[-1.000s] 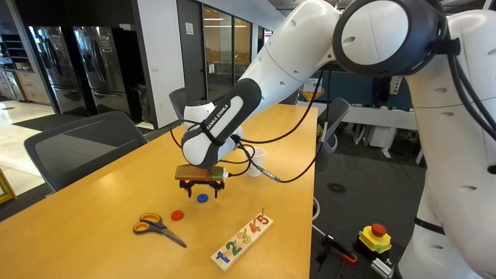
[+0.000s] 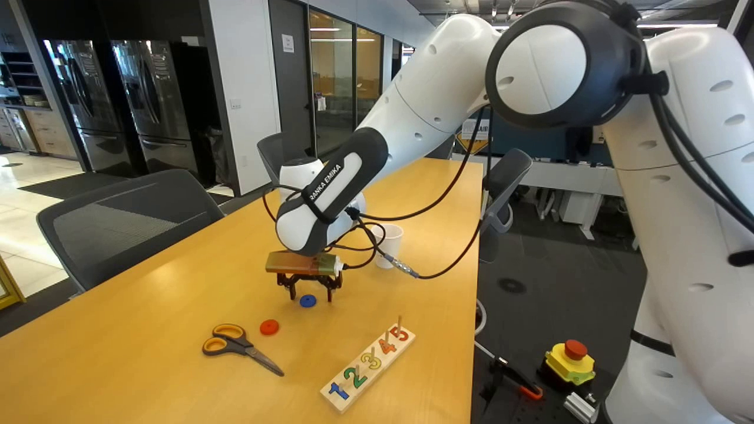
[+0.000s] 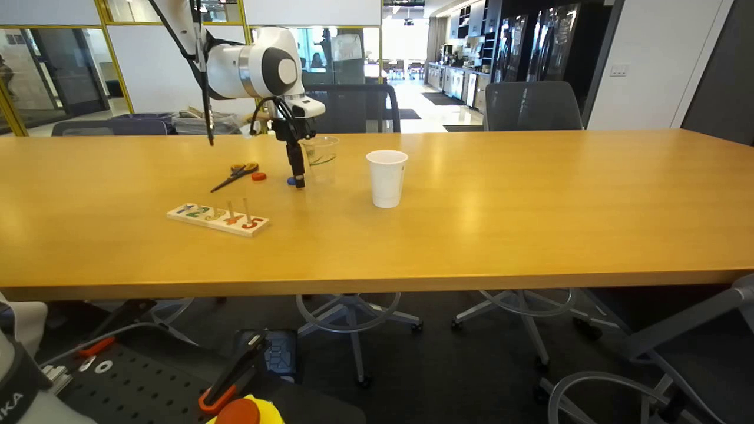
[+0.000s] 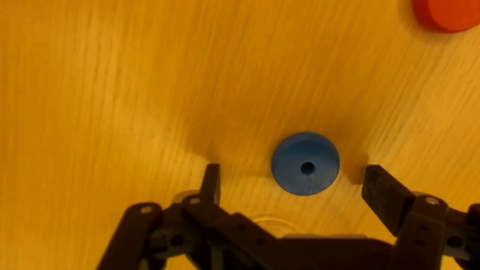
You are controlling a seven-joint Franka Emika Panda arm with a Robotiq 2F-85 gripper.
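Note:
On the table lies a blue disc [image 4: 288, 173] with a small hole, seen from above in the wrist view. My gripper is open, its fingers on either side of the disc and apart from it; the disc sits closer to the right-hand finger [image 4: 382, 193]. In exterior view 1 the gripper [image 2: 311, 297] hangs low over the blue disc [image 2: 308, 301]. A red disc [image 2: 269, 327] rests a short way off. The wooden peg board [image 2: 369, 367], numbered 1 to 5, has upright pegs with no discs on them.
Scissors [image 2: 240, 347] with orange and grey handles lie beside the red disc. A white cup [image 3: 387, 179] stands upright, and a clear container [image 3: 323, 149] is behind the gripper in exterior view 2. The right part of the table [image 3: 565, 205] is bare there.
My arm has shifted slightly, and the gripper is a little lower and still open around the blue disc. The discs, scissors and peg board have not moved.

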